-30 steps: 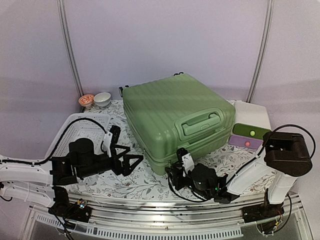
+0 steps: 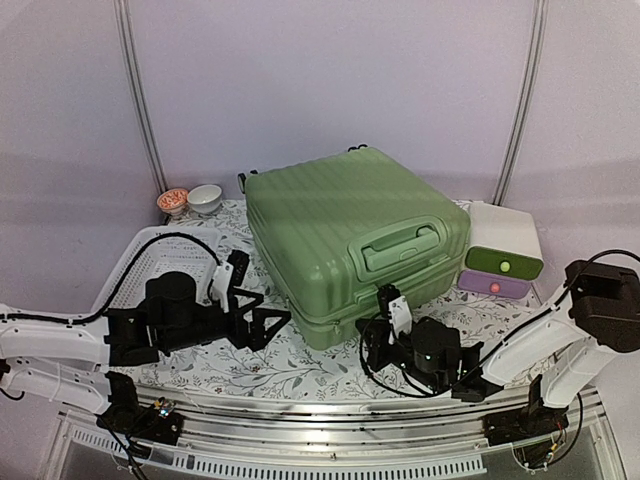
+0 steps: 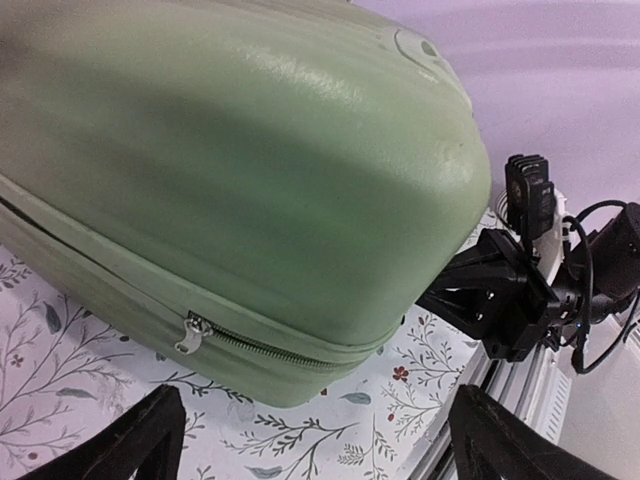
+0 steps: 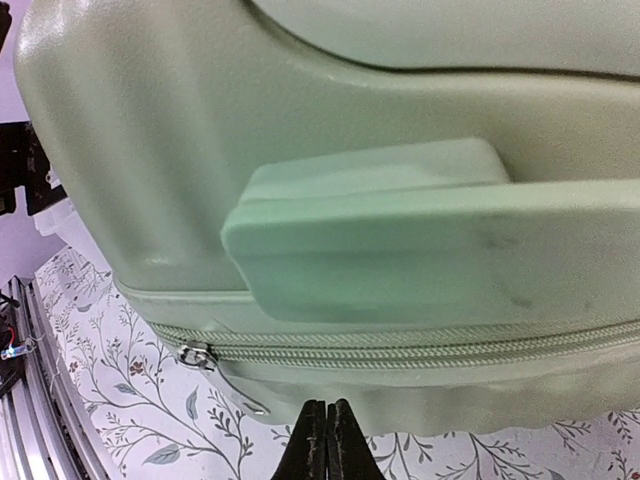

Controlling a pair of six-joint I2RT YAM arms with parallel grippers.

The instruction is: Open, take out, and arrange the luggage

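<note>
A closed green suitcase [image 2: 340,230] lies flat on the patterned cloth, its handle side facing the front right. On that side, near the corner, a metal zipper pull [image 4: 222,378] dangles from the zipper [image 4: 400,355]. My right gripper is shut with its tips together and nothing between them; the pull is outside, to the left of its fingers. Another zipper pull [image 3: 192,333] hangs on the left side of the suitcase. Facing that side, my left gripper stands open and empty, its fingers [image 3: 500,440] wide apart below the pull.
At left is a white basket [image 2: 208,240], partly behind the left arm. Two bowls, one white [image 2: 205,197] and one orange [image 2: 172,200], stand at the back left. Green [image 2: 505,263] and purple drawers [image 2: 495,285] sit right of the suitcase. Patterned cloth [image 2: 300,372] lies bare in front.
The right gripper has moved right along the suitcase front and closed. Its zipper pull, at my right gripper's fingers earlier, now hangs to their left. My right gripper missed the metal zipper pull: its fingers came together without catching hold of it. The left arm has shifted slightly; the suitcase stays put.
</note>
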